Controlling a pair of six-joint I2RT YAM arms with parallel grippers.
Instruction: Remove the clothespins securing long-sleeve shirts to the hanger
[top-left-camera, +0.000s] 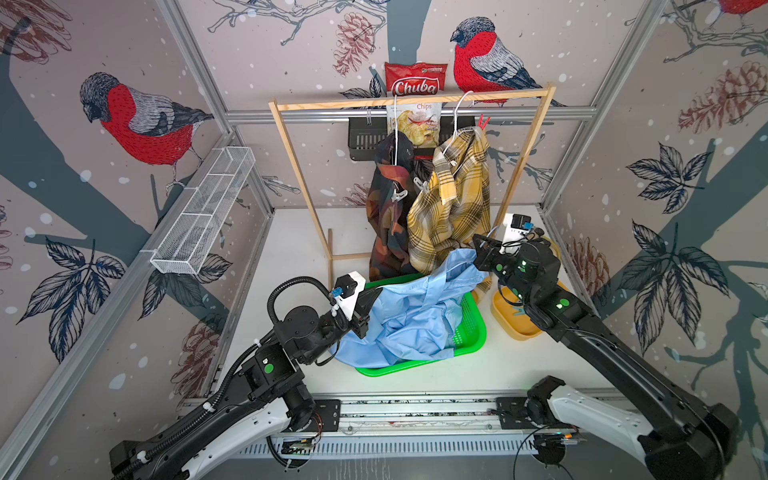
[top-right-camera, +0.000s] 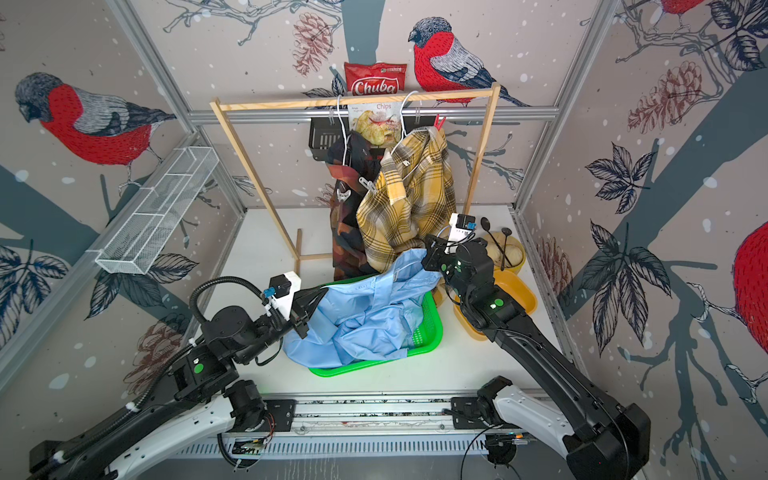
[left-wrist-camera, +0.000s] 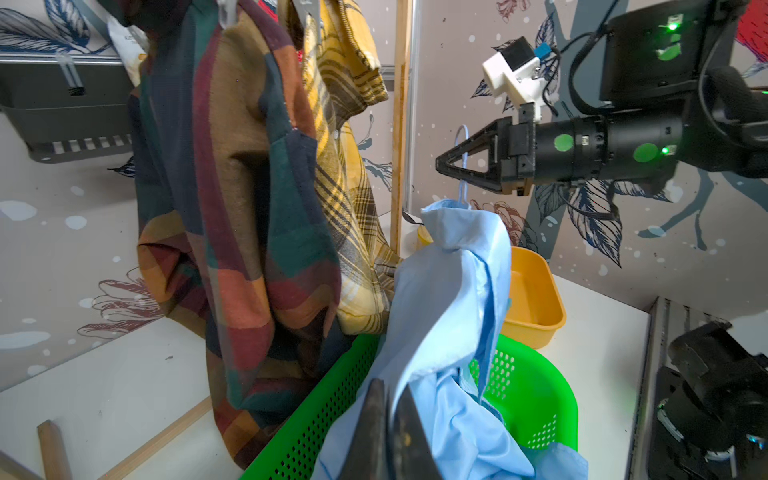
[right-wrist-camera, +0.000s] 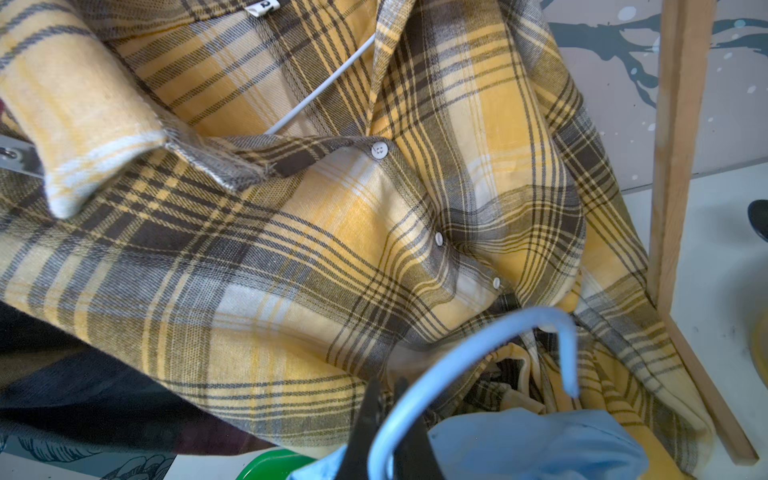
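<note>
A blue shirt (top-left-camera: 408, 320) lies in the green basket (top-left-camera: 472, 336), partly lifted. My left gripper (top-left-camera: 364, 308) is shut on an edge of it at the left. My right gripper is shut on a pale blue hanger (right-wrist-camera: 480, 344) above the shirt's other end. Behind, a yellow plaid shirt (top-left-camera: 448, 200) and a dark checked shirt (top-left-camera: 384, 224) hang on hangers from the wooden rail (top-left-camera: 320, 105). A red clothespin (top-left-camera: 483, 122) shows at the plaid shirt's top; metal clips show between the two shirts. I cannot tell whether clothespins are on the blue shirt.
Yellow containers (top-right-camera: 520, 292) stand right of the basket, one holding dark utensils. A wire shelf (top-left-camera: 200, 208) is on the left wall. Bare table (top-left-camera: 280, 256) shows left of the rack.
</note>
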